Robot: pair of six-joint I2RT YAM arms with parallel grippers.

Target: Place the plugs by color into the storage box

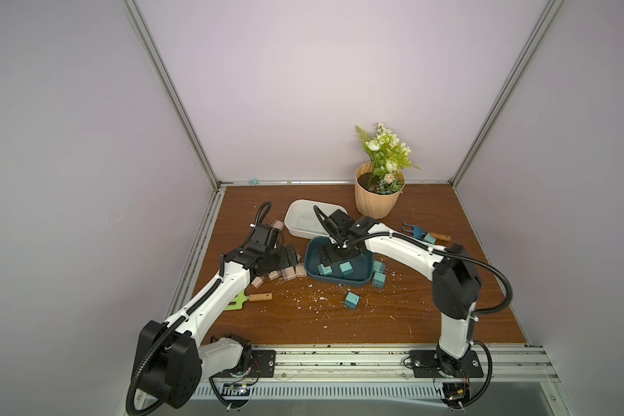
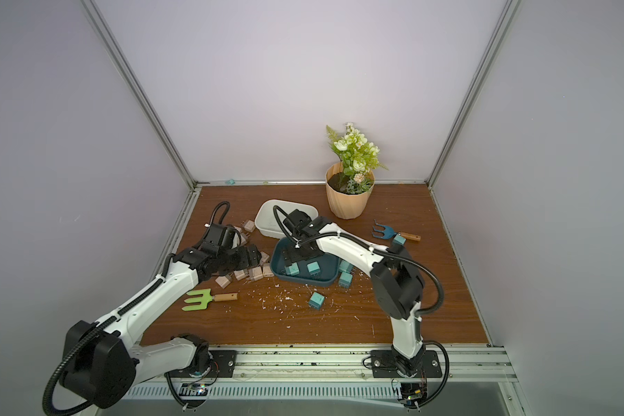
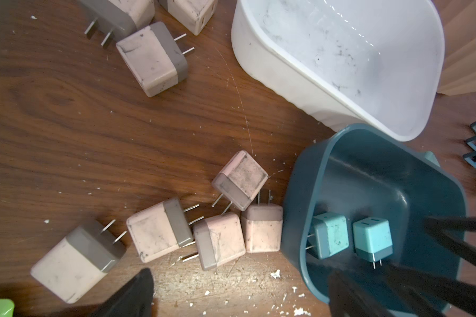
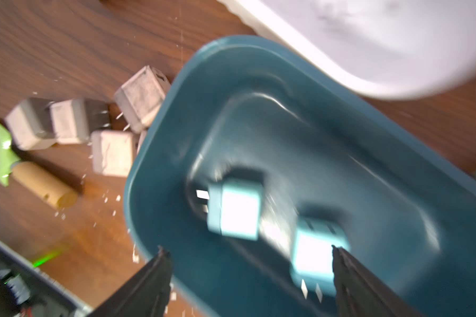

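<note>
Two teal plugs lie in the dark teal box (image 3: 306, 174): the left plug (image 3: 330, 235) and the right plug (image 3: 372, 237). Above this box my right gripper is open, its fingers empty. My left gripper hangs open over the pink plugs, gripping nothing. Several pink plugs lie on the table left of the box. The white box (image 3: 296, 87) behind looks empty where it shows. A lone teal plug (image 1: 351, 299) sits in front of the teal box, and more teal plugs (image 1: 378, 279) stand against its right side.
A green fork (image 2: 199, 299) lies front left. At the right lies a blue fork (image 2: 384, 232) with a teal plug (image 2: 398, 240) beside it. The flower pot (image 1: 376, 201) stands at the back. Pale crumbs litter the front; the front right table is clear.
</note>
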